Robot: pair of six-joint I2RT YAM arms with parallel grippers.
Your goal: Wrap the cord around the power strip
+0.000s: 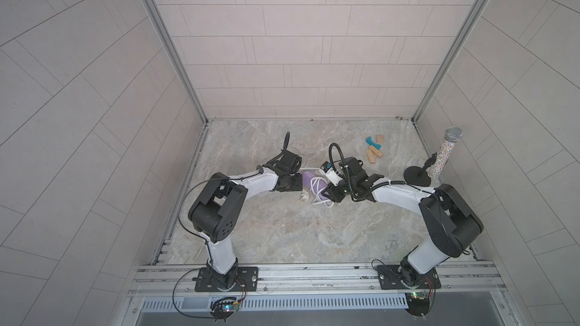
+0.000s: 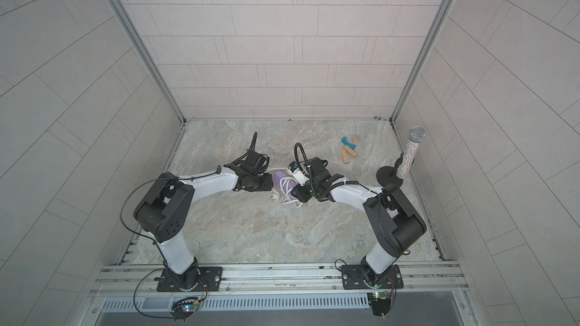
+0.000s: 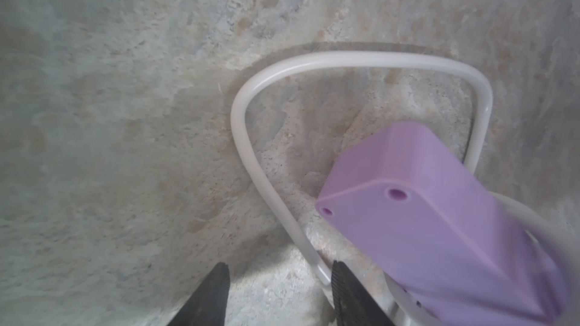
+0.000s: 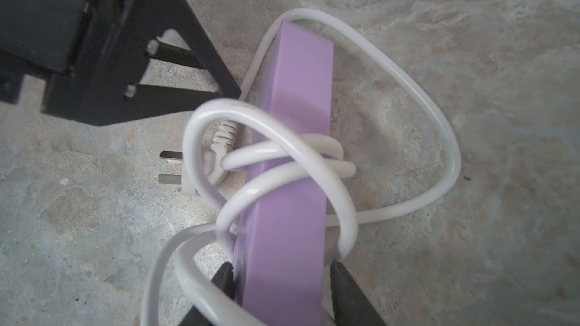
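A purple power strip (image 4: 288, 78) lies mid-table, white cord (image 4: 320, 169) looped several times around its near part; another loop (image 3: 356, 57) lies loose on the table round its far end. The plug (image 4: 217, 160) rests left of the strip. In the left wrist view my left gripper is open beside the strip, a length of cord between or just behind its fingers. My right gripper straddles the strip's near end, part open, with strip and cord between its fingers; whether it grips is unclear.
Small wooden blocks (image 1: 375, 151) and a blue piece (image 1: 372, 143) lie at back right. A microphone (image 1: 447, 145) on a black stand (image 1: 417, 175) is at the right. The table's front and back left are clear.
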